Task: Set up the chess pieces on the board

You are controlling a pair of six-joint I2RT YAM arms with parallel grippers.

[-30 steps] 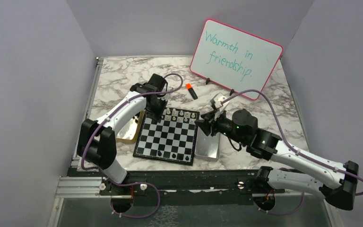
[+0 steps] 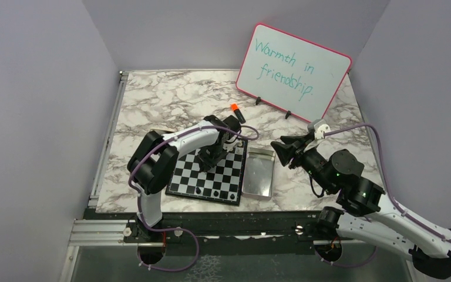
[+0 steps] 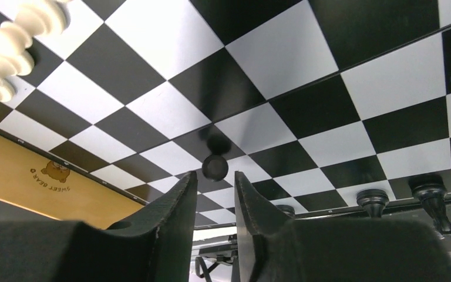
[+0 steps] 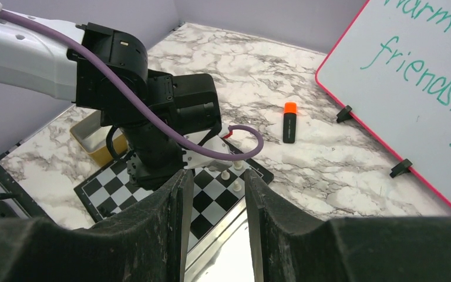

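Observation:
The chequered board [image 2: 179, 182] lies on the marble table. Over its middle my left gripper [image 2: 205, 169] stands open, with bare squares showing between its fingers. In the left wrist view a small dark round piece [image 3: 215, 168] shows just beyond the fingertips, touching neither; whether it stands on the board I cannot tell. Several black pieces [image 3: 373, 198] line the front edge. White pieces [image 2: 239, 144] stand at the back, partly hidden by the left arm; several show large in a row at upper left in the left wrist view. My right gripper is open and empty, right of the board.
A gold box [image 4: 100, 151] sits beside the board's left edge. To the right lies a silver tray [image 2: 258, 176], its visible floor bare. Behind are an orange-capped marker [image 2: 238, 114] and a whiteboard [image 2: 296, 70]. The left rear table is clear.
My left arm has swung from the board's back left corner to over its middle. The right arm has drawn back to the right, away from the board.

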